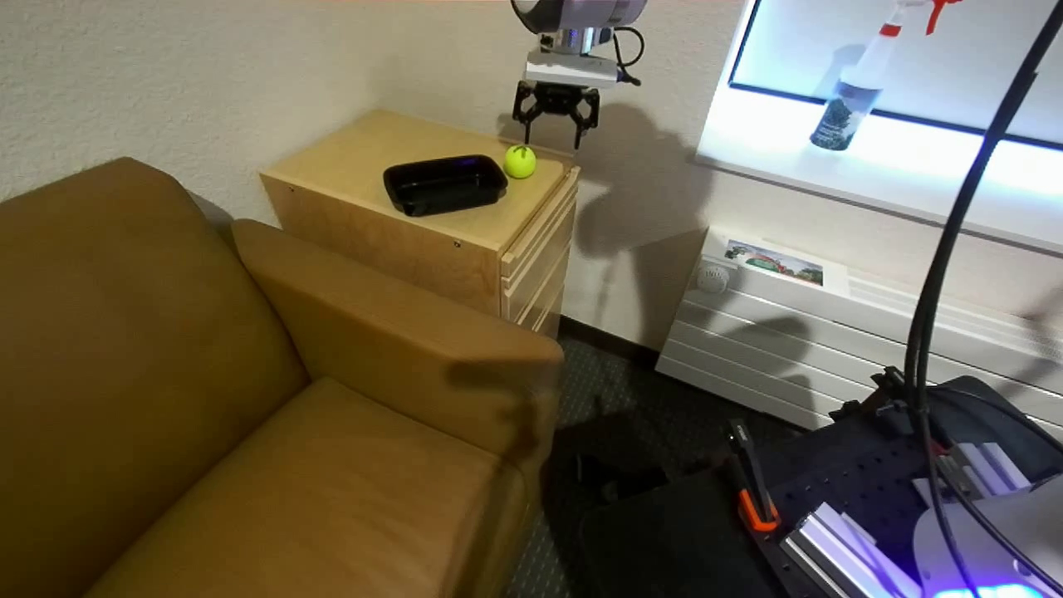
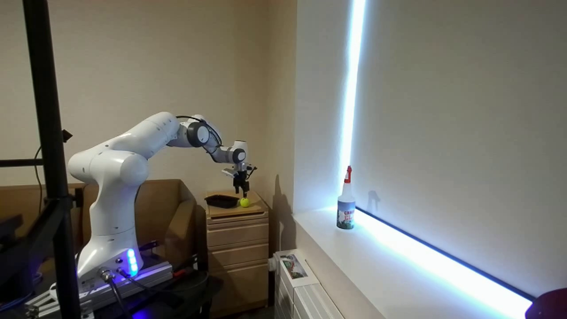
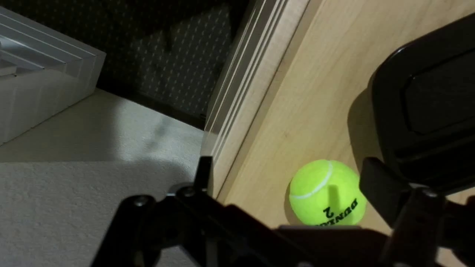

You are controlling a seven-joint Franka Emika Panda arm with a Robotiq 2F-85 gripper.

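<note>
A yellow-green tennis ball (image 1: 519, 161) rests on the wooden cabinet top (image 1: 384, 129), close to its drawer-side edge. Immediately beside it lies a black tray (image 1: 445, 186), which looks empty. Above the ball hangs my gripper (image 1: 552, 139), its fingers spread wide with nothing between them. In the wrist view the ball (image 3: 328, 193) shows between the two fingers, nearer the right-hand one, which reaches over toward the tray (image 3: 438, 102). Part of the ball's lower edge is hidden there by the gripper body.
The wall stands close behind the cabinet. A brown sofa (image 1: 399, 289) is in front of it, and a radiator (image 1: 757, 329) stands to the right below the sill. A spray bottle (image 2: 346, 204) stands on the windowsill. Bare cabinet top lies beyond the tray.
</note>
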